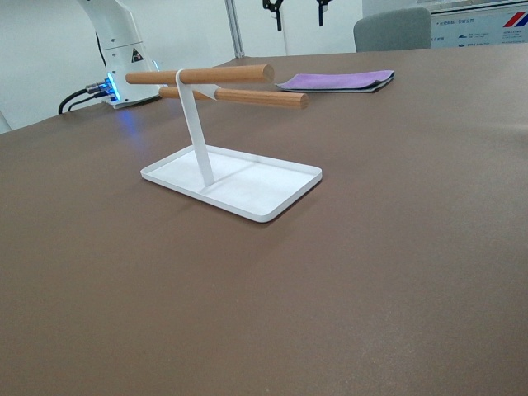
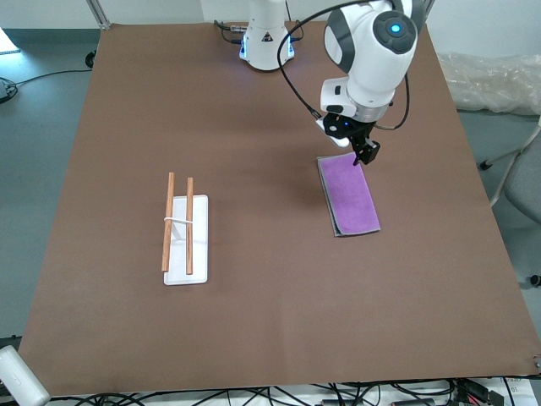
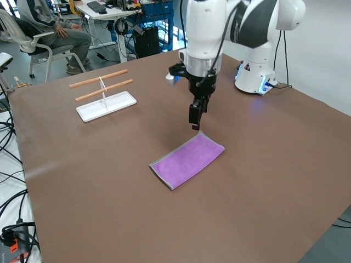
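A folded purple cloth with grey edging [image 2: 351, 196] [image 1: 334, 81] [image 3: 186, 160] lies flat on the brown table. My black gripper [image 2: 362, 156] [image 3: 195, 123] hangs just above the cloth's far end; in the top view its two fingers [image 1: 321, 18] are spread apart at the upper edge, with nothing seen between them. A white rack with two wooden bars [image 2: 190, 228] [image 1: 231, 186] [image 3: 107, 106] stands on the table, to the left of the cloth in the left view.
The white robot base [image 2: 266, 46] [image 3: 249, 76] is at the back of the table [image 2: 279, 321]. Cables run along the near edge in the left view. A grey chair [image 2: 526, 178] stands beside the table. Much of the tabletop is bare.
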